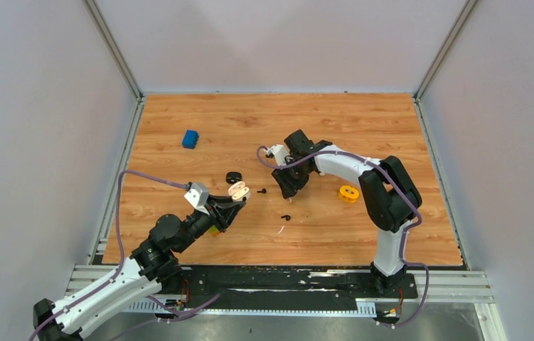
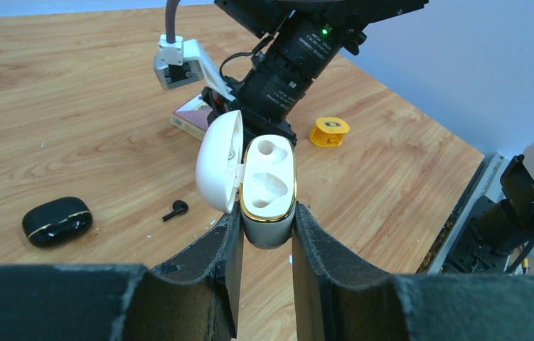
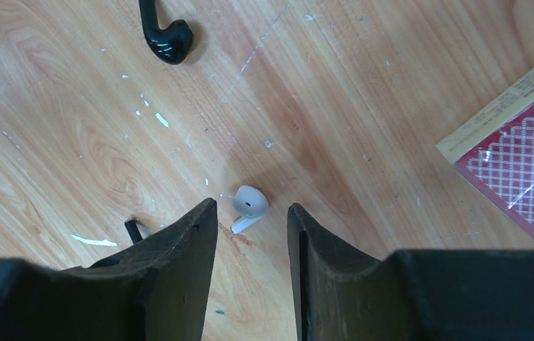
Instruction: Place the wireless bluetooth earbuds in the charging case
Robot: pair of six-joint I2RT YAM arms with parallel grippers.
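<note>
My left gripper is shut on the white charging case (image 2: 269,188), holding it above the table. Its lid (image 2: 220,162) stands open, and both earbud wells look empty. In the right wrist view a white earbud (image 3: 250,203) lies on the wood. Over it my right gripper stands open, the earbud showing between the fingertips but not gripped. One black earbud (image 3: 171,41) lies at the upper left of that view, and the stem of another dark piece (image 3: 134,230) shows beside the left finger.
A closed black case (image 2: 57,222) rests on the table left of the white one. A box with a red patterned face (image 3: 527,160) lies to the right in the right wrist view. A yellow object (image 1: 348,193) and a blue block (image 1: 190,139) stand farther off.
</note>
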